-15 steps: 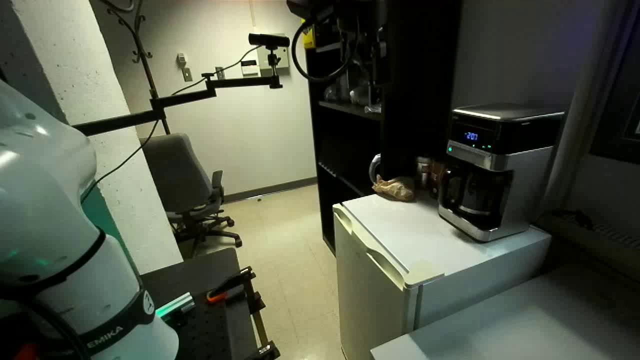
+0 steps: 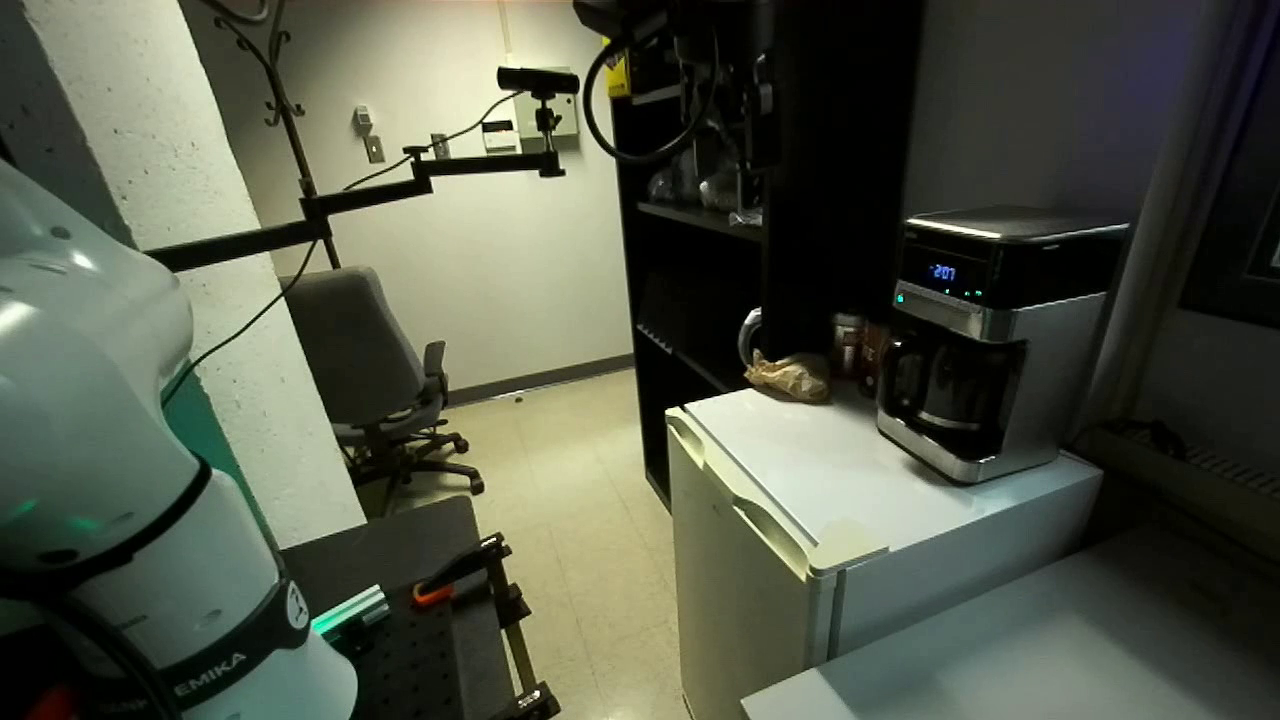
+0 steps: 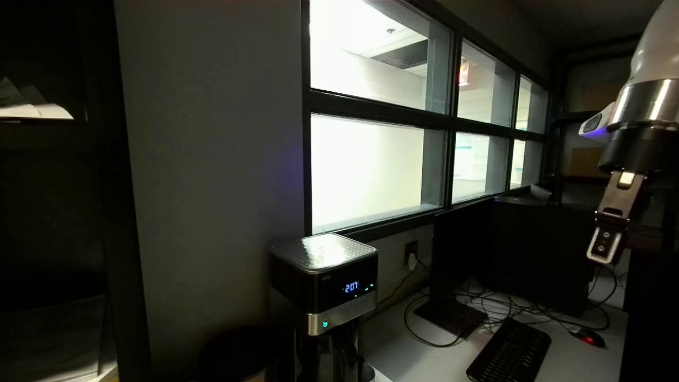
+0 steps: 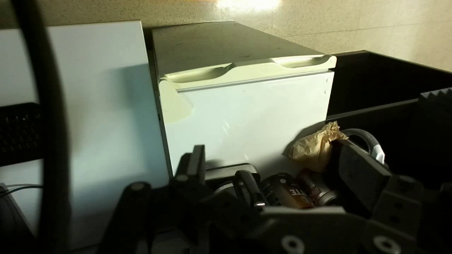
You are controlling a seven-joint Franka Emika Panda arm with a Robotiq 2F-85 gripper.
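My gripper stands open in the wrist view, its two fingers wide apart and nothing held between them. It hangs in the air; in exterior view 2 the gripper [image 3: 604,245] is at the right, pointing down. A black and silver coffee maker [image 2: 1056,348] with a lit clock stands on the white mini fridge [image 2: 780,462]. The glass carafe [image 2: 960,384] sits inside it. From above, the carafe's handle [image 4: 250,188] shows low in the wrist view, partly covered by gripper parts.
Beside the coffee maker are a crumpled brown paper bag [image 4: 315,148] and a dark can [image 4: 288,190]. A black shelf [image 2: 690,288] rises behind the fridge. A keyboard [image 3: 509,350] and tangled cables lie on the white desk. The fridge top's front part is clear.
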